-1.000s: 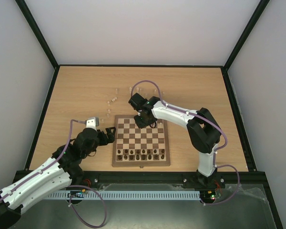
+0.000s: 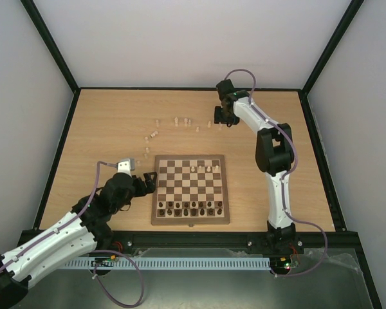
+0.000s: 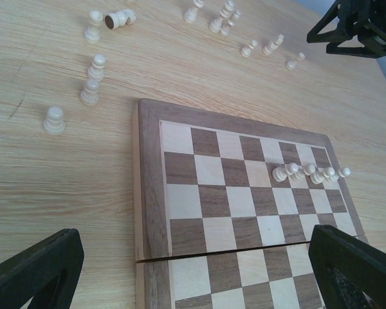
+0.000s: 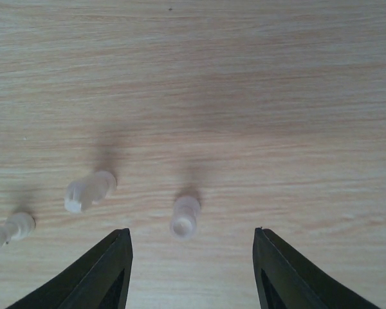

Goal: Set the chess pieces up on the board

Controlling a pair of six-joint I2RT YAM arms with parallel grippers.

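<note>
The wooden chessboard [image 2: 190,221] has dark pieces [image 2: 185,212] along its two front rows and several white pieces [image 3: 315,173] in one row toward the back right. Over the table behind the board, my right gripper [image 2: 227,122] is open and empty. Between and slightly beyond its fingertips, the right wrist view shows a white piece [image 4: 184,217] on the table. Two other white pieces, one of them a taller piece [image 4: 89,191], are left of it. Beside the board's left edge my left gripper [image 2: 154,182] stands open, holding nothing.
More white pieces are scattered behind and left of the board, including one lying on its side [image 3: 120,18] and one standing alone [image 3: 54,120]. Bare table [image 2: 270,193] extends right of the board.
My right gripper has travelled from over the board's white pieces back and to the right, out over the far table, uncovering those pieces. The left arm has stayed still.
</note>
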